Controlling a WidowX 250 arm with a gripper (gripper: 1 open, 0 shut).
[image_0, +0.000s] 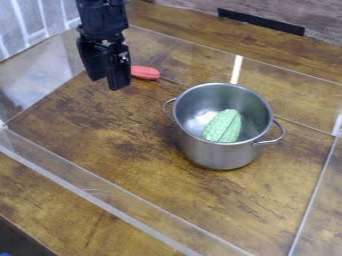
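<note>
The black gripper (110, 75) hangs at the upper left, above the wooden surface, left of a small red elongated object (144, 73). Its fingers point down, and I cannot make out whether they are open or shut. A steel pot (214, 148) with two handles stands right of centre, with a green ridged oblong object (221, 125) lying inside it.
Clear plastic walls or sheets edge the wooden surface (100, 160) on the left, along the lower left and at the right. The middle and lower part of the surface is bare.
</note>
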